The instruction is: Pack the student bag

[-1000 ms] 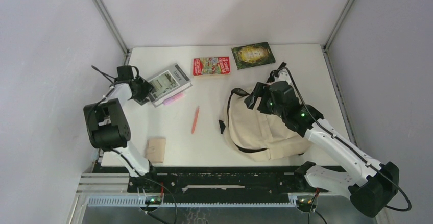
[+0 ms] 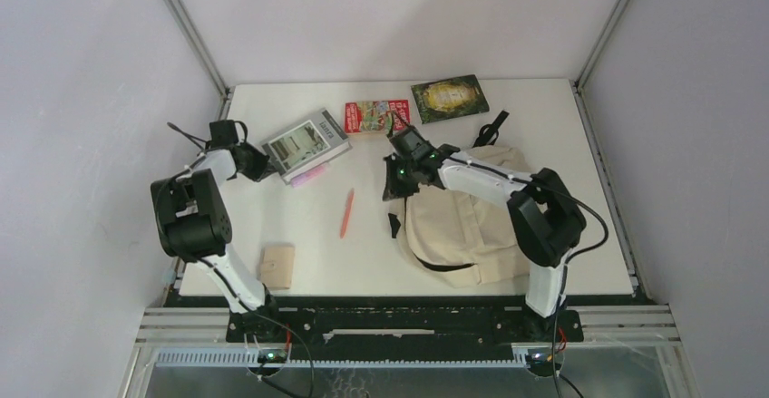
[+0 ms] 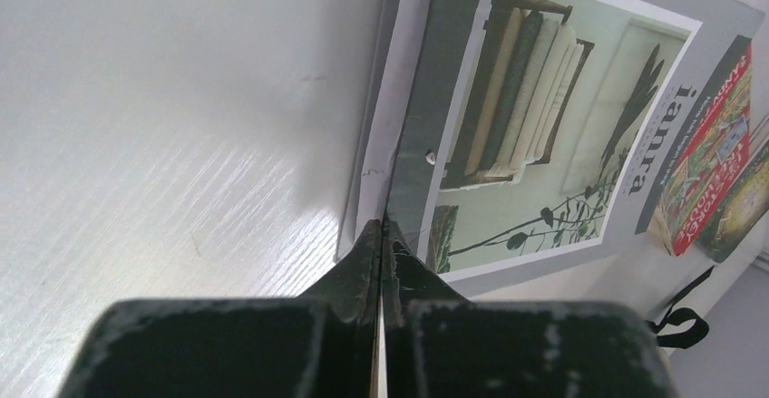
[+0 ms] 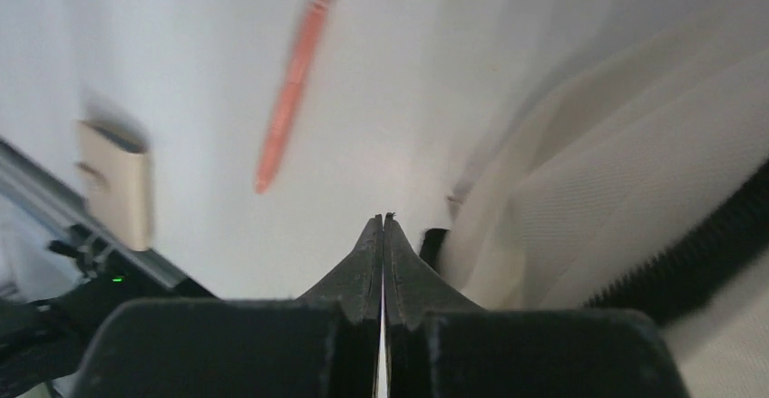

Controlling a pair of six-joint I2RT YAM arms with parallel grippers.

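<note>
The thick grey book [image 2: 304, 144] lies flat and slanted at the back left of the table. My left gripper is shut at the near left corner of its cover, tips together, with the book outside the fingers. The beige bag [image 2: 453, 226] lies on the right half of the table, partly covered by my right arm. Over the table at the bag's left edge is my right gripper, shut with nothing between its tips. An orange pen [image 2: 347, 213] and a pink marker [image 2: 309, 175] lie between book and bag.
Behind lie a red illustrated book [image 2: 374, 116] and a dark green book [image 2: 451, 98]. A small tan notebook [image 2: 277, 266] rests near the front edge. Bare table surrounds the pen. The bag's black strap [image 2: 491, 129] sticks out at the back.
Both grippers went from open to shut. The left one reached the book's corner, and the book shifted slightly to the back right. My left gripper missed the thick grey book there, and its fingers met with nothing between them. My right arm swung left across the bag.
</note>
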